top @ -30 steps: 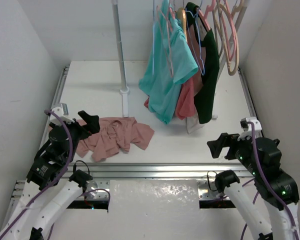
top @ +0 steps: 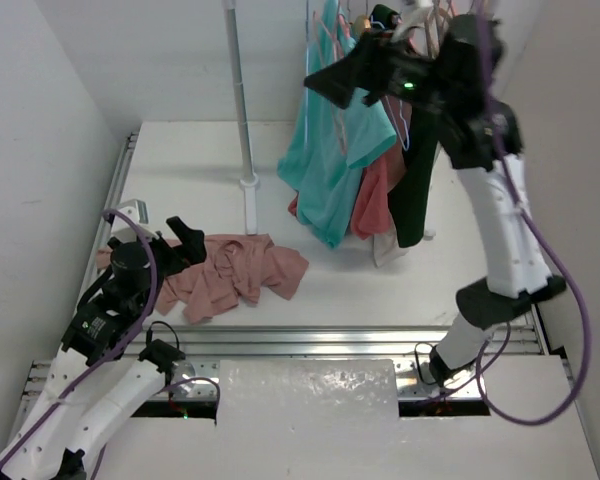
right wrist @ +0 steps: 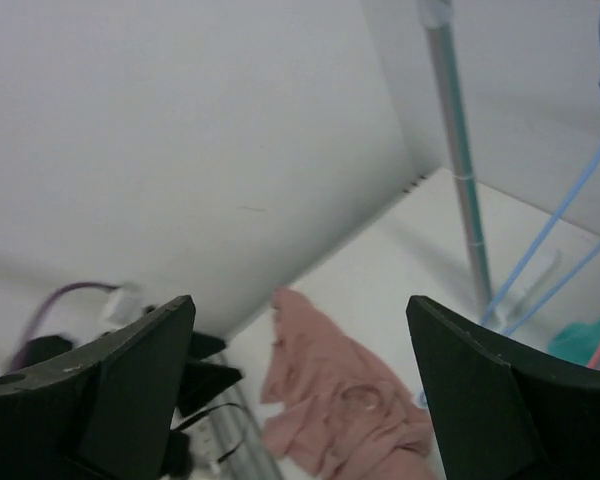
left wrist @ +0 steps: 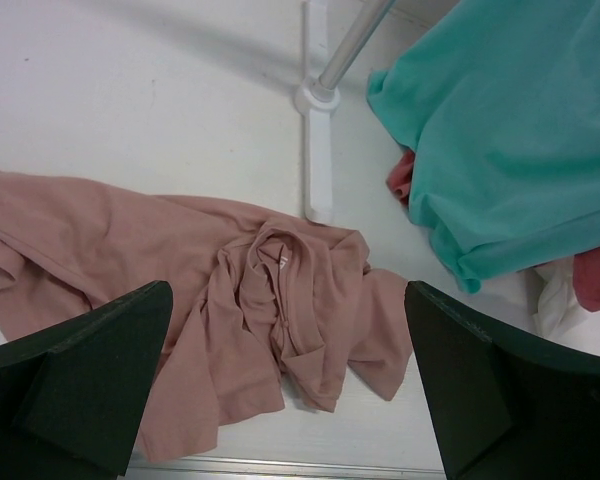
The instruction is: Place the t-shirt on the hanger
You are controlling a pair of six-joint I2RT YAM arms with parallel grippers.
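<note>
A dusty-pink t-shirt (top: 242, 272) lies crumpled on the white table, and in the left wrist view the shirt (left wrist: 195, 290) spreads out ahead of the fingers. Over its left end, above the table, my left gripper (top: 186, 240) stands open and empty. My right gripper (top: 342, 78) is raised in front of the rack, open with nothing held, its arm blurred. A blue hanger (right wrist: 550, 235) shows in the right wrist view, beyond the right finger (right wrist: 470, 385). Much of the hanger row is hidden behind the right arm in the top view.
Hanging from the rack are a teal garment (top: 332, 160), a red one (top: 372, 200) and a dark green one (top: 412, 195). The rack's grey post (top: 242, 110) rises left of them. Bare table (top: 180, 180) lies behind the t-shirt.
My right gripper has gone from low over the right side of the table up to the hanging clothes. The left gripper has shifted only slightly. The t-shirt lies as before.
</note>
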